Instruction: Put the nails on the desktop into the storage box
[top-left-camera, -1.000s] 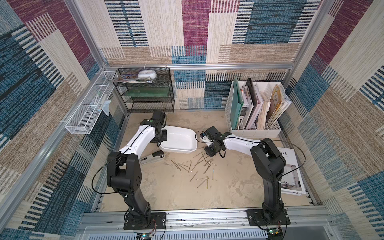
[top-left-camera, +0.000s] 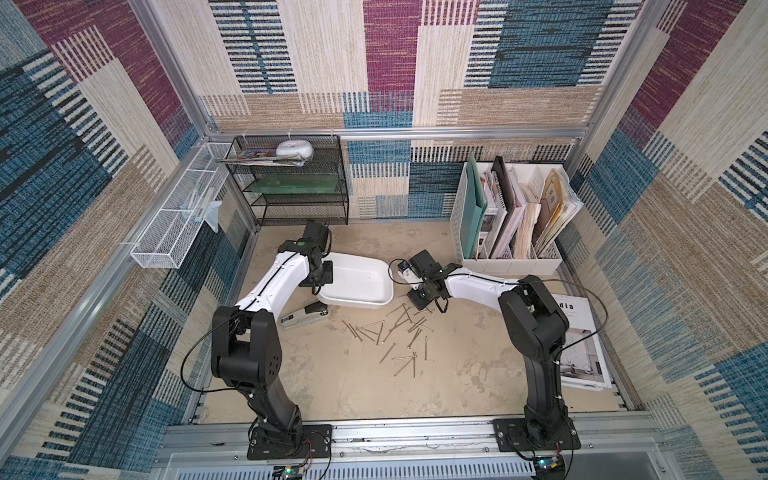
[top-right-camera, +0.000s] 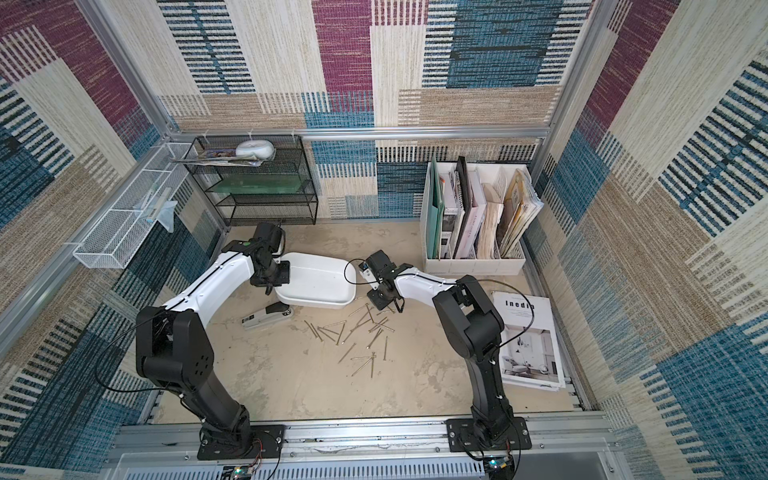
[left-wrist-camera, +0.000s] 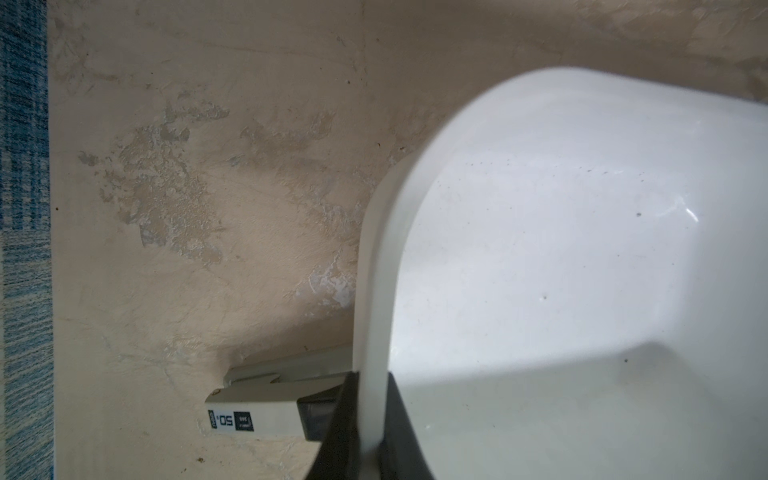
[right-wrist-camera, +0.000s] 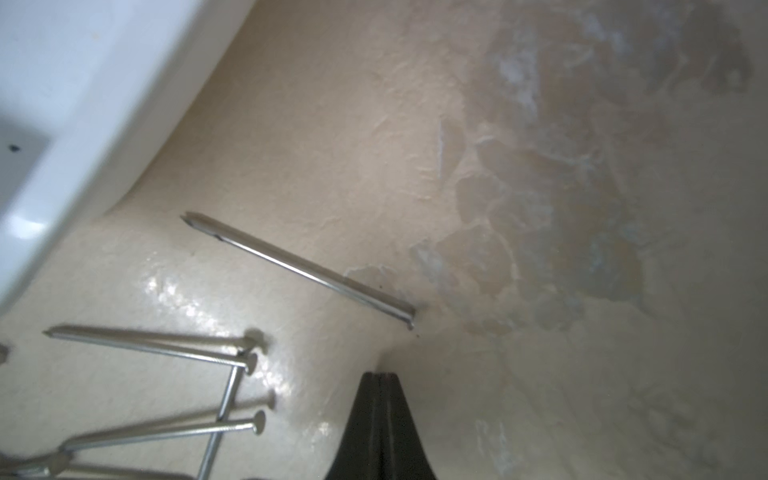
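The white storage box sits at the back centre-left of the desk; its floor looks bare of nails. My left gripper is shut on the box's near-left rim. In the right wrist view my right gripper is shut, its fingertips together with nothing between them. A single nail lies flat on the desk just beyond those fingertips, its head towards them. Left of the fingers are more nails, some crossing each other. The wider scatter of nails lies in front of the box.
A stapler lies left of the nails, by the box's front corner. White file holders stand at the back right, and a magazine lies on the right. Bare desk stretches right of the nails.
The left gripper has kept the rim. My right gripper has closed by the head of the single nail and missed it, so its fingers hold nothing.
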